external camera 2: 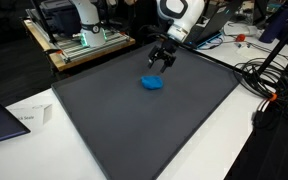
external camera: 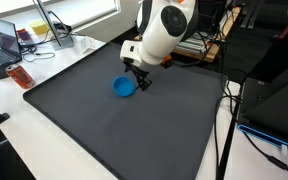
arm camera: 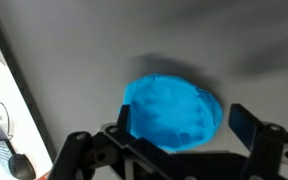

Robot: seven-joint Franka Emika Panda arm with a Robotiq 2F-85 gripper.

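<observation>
A blue object (external camera: 123, 86), round and shallow like a bowl or a bunched cloth, rests on the dark grey tabletop. In exterior view 2 the same blue piece (external camera 2: 152, 82) lies by itself, just in front of the arm. The wrist view has this blue object (arm camera: 174, 112) below the fingers, its near edge hidden behind the gripper. My gripper is open, its fingers wide apart on either side of the blue object. From outside, the gripper (external camera: 141, 77) appears close beside and behind it, without visible contact.
The table's middle and near side (external camera: 134, 130) are bare. At the far left a red can (external camera: 20, 76) stands near the table edge, with a laptop (external camera: 8, 42) behind it. Cables and equipment (external camera 2: 269, 85) run along the edge in exterior view 2.
</observation>
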